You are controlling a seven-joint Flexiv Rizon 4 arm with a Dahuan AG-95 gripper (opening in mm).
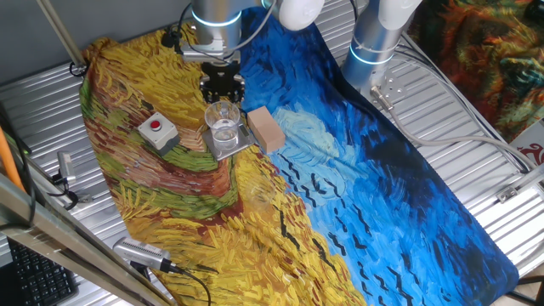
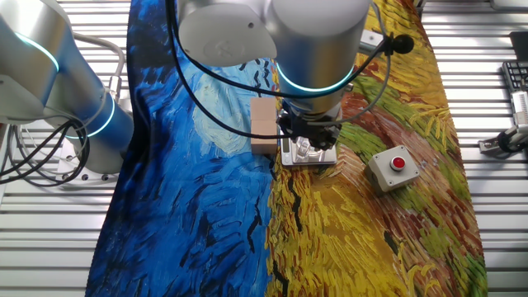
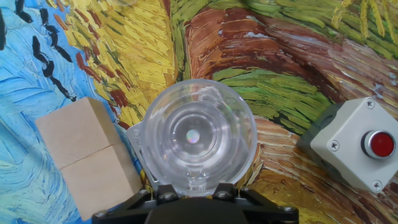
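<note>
A clear cup (image 3: pixel 199 134) stands upright on a small silver plate (image 1: pixel 228 151). In the wrist view it fills the middle, its round mouth facing the camera. My black gripper shows at the bottom edge, right at the cup's near rim, its fingertips apart. Exterior view 1 has the gripper (image 1: pixel 223 95) just behind and above the cup (image 1: pixel 224 129), fingers spread. Whether either finger touches the cup cannot be made out. From exterior view 2 the arm covers much of the cup (image 2: pixel 307 150).
A pale wooden block (image 1: pixel 266 129) lies close beside the plate. On the other side sits a grey box with a red button (image 1: pixel 156 126). The painted cloth (image 1: pixel 246 246) is clear toward the front. The base of my arm (image 1: pixel 371 55) stands at the back.
</note>
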